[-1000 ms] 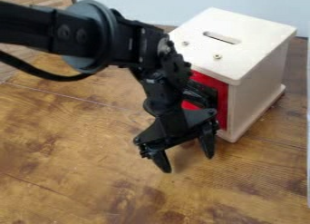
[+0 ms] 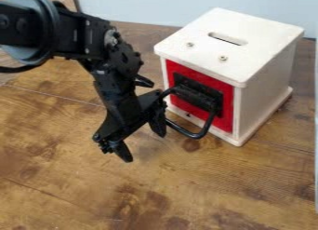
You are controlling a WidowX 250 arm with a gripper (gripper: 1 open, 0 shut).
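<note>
A pale wooden box (image 2: 261,89) with a slot and two small knobs on top stands at the upper right. Its red front panel (image 2: 187,74) carries a dark fitting with a black bar or cable looping down from it. My black gripper (image 2: 119,144) hangs low over the wooden floor, left of and in front of the box, fingers pointing down, open, with nothing visible between them.
The wooden floor (image 2: 174,196) is clear in front of the box and to the lower left. A white wall runs behind the box, and a pale edge shows at the far right.
The arm and gripper have moved left and slightly up, away from the box's front, uncovering more of the red panel and its black fitting.
</note>
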